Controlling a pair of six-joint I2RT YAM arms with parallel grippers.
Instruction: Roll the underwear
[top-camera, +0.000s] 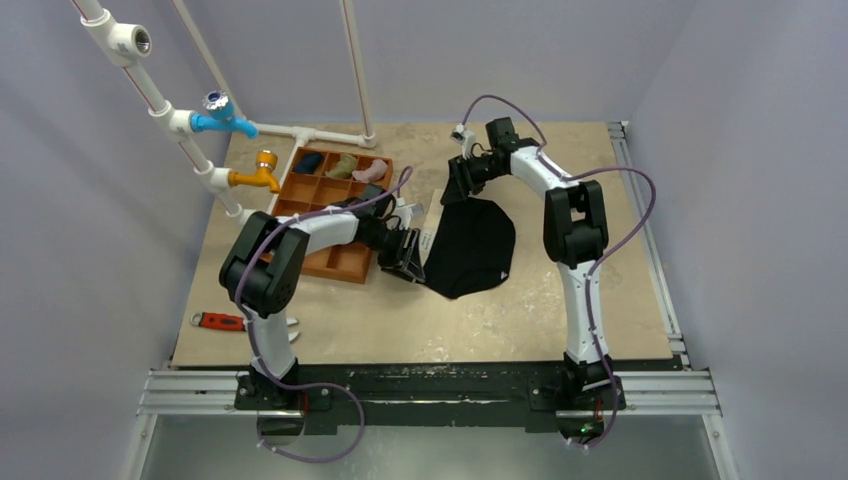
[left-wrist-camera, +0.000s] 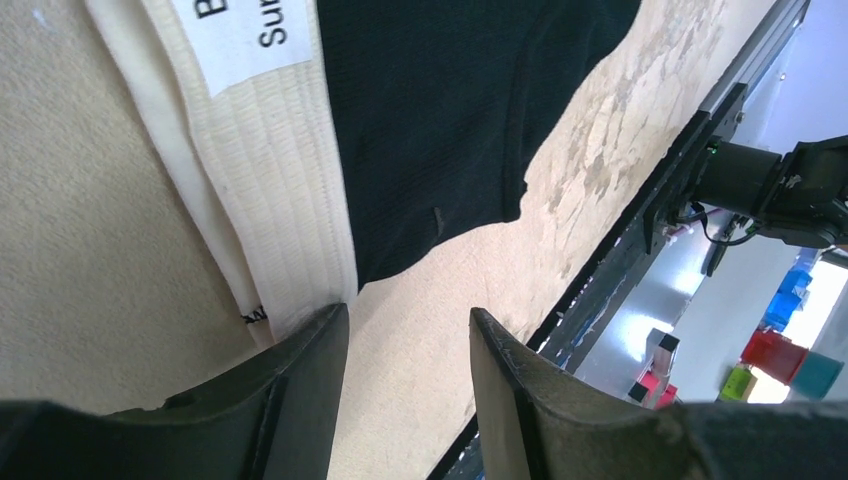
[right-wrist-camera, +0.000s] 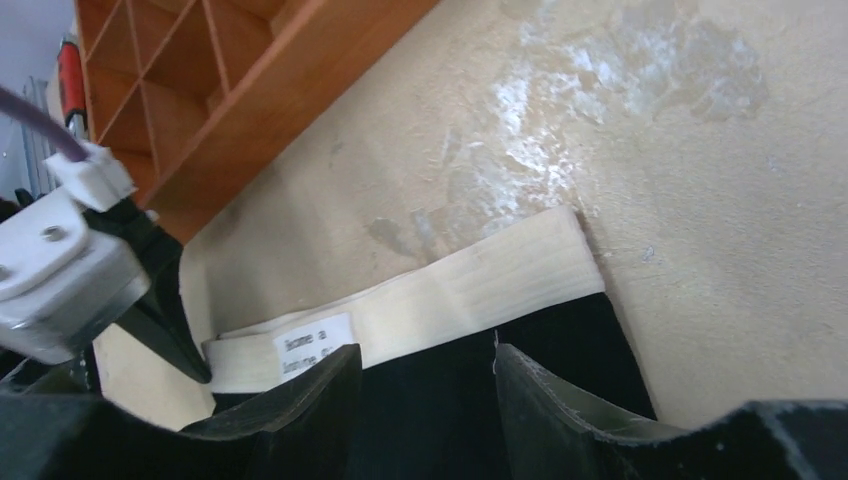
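The black underwear (top-camera: 470, 250) lies spread on the table, its pale waistband (top-camera: 432, 228) along the left side. At the waistband's near end my left gripper is open; one finger (left-wrist-camera: 325, 350) stands against the band's end and no cloth shows between the tips. In the left wrist view the waistband (left-wrist-camera: 275, 170) appears doubled, with two layers side by side. My right gripper is open over the black cloth near the far end of the waistband (right-wrist-camera: 480, 285). Whether its tips touch the cloth is hard to tell.
A wooden compartment box (top-camera: 318, 192) stands left of the underwear, with several rolled cloths at its back, including a pink one (top-camera: 370, 171). A red-handled tool (top-camera: 218, 321) lies at the front left. Right of the underwear the table is clear.
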